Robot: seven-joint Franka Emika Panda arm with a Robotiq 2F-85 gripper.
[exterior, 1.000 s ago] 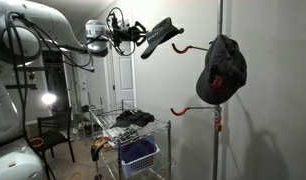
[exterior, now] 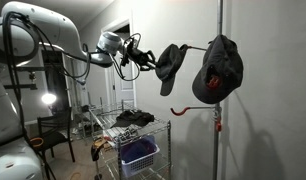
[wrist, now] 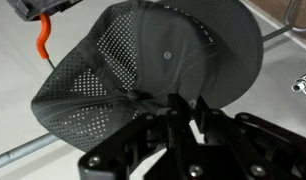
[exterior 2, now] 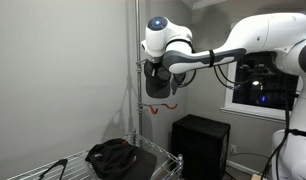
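Note:
A dark grey cap (exterior: 170, 64) with a mesh back hangs beside the upper hook (exterior: 196, 47) on the pole. My gripper (exterior: 150, 63) is at its left side. The wrist view shows the same cap (wrist: 123, 70), brim to the upper right, with my gripper's (wrist: 187, 103) fingertips close together at its lower edge. Whether they still pinch the fabric cannot be told. A second, black cap (exterior: 219, 72) hangs at the pole's right. In exterior view 2, dark cap fabric (exterior 2: 159, 84) shows below the white arm; the fingertips are not clear there.
Below the caps, a red hook (exterior: 195, 110) sticks out from the pole (exterior: 216, 150). A wire rack (exterior: 167, 148) holds dark clothing (exterior: 134, 118) on top and a blue-white basket (exterior: 139, 150) lower down. The wall area right of the pole is otherwise clear.
My gripper has moved right and down toward the pole with the grey cap. The cap has swung from slanting sideways to hanging steeply, now beside the upper hook. The black cap has turned slightly, still hanging at the pole.

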